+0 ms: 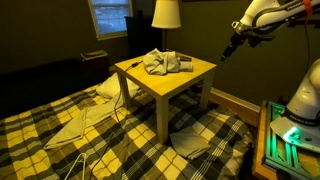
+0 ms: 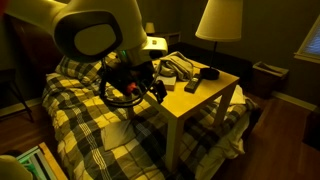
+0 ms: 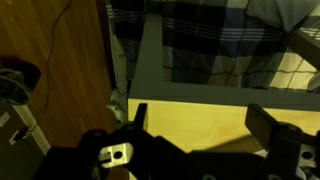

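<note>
A crumpled grey cloth (image 1: 160,62) lies on the square light-wood table (image 1: 195,73); the other exterior view shows the same cloth (image 2: 178,67) near the table's far part. Right of the table and above its height, my gripper (image 1: 229,51) hangs in the air, apart from everything. In the wrist view the gripper is open, its two dark fingers well apart. Nothing is held between them; a pale wooden edge shows below, out of contact as far as I can tell.
A lamp (image 1: 166,14) stands behind the table, and a dark remote (image 2: 193,86) lies on top. Light cloths (image 1: 85,124) rest on the checked blanket (image 1: 40,145). A cable trails across the blanket at left. Air around the gripper is free.
</note>
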